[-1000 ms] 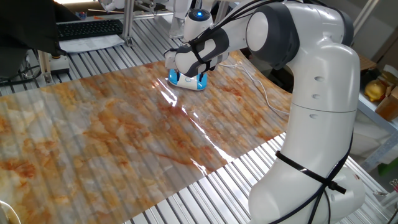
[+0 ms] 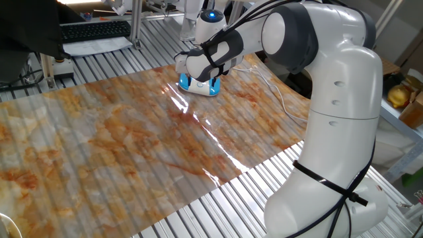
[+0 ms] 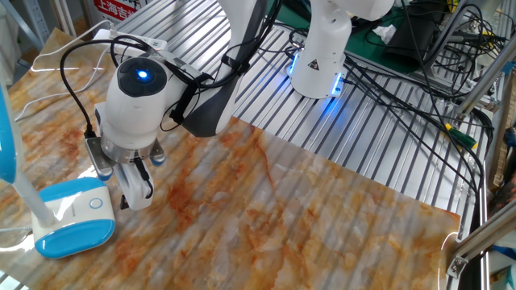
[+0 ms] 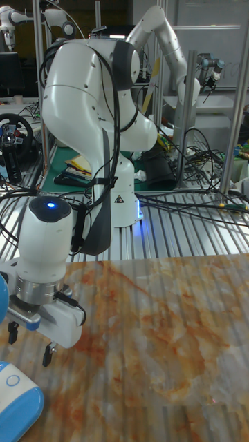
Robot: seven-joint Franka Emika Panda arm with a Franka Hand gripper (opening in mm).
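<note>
A white and blue desk lamp stands on the marbled sheet; its base bears a round button on top. The lamp's stem and part of its blue head show at the left edge of exterior view 2. My gripper points down beside the lamp, its two dark fingertips spread apart with nothing between them. From exterior view 1 the gripper appears in front of the lamp base, and the arm covers much of the lamp. Whether the fingers touch the base cannot be told.
The marbled sheet is bare across its wide middle. A white cable runs over its far side. Beyond the sheet lie slatted metal table, a keyboard and upright metal posts. Black cables crowd the area by the arm's base.
</note>
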